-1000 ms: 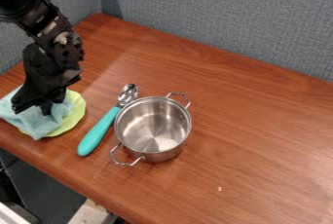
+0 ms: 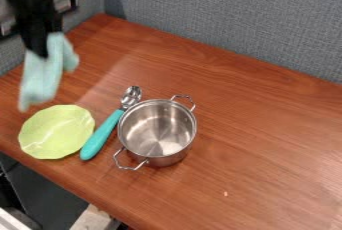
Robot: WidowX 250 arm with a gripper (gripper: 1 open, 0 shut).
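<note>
A pale mint cloth [image 2: 46, 70] hangs from my dark gripper [image 2: 48, 38] at the upper left, blurred, lifted above a yellow-green plate [image 2: 56, 132]. The fingertips are mostly hidden by blur and the cloth, which they hold. The plate lies bare near the table's left front edge.
A spoon with a turquoise handle [image 2: 102, 135] lies right of the plate. A steel pot [image 2: 156, 129] with two handles stands beside it. The wooden table [image 2: 261, 134] is clear to the right and back, bordered by grey padded walls.
The gripper has risen toward the back left with the cloth, which was on the plate and now hangs in the air, leaving the plate uncovered.
</note>
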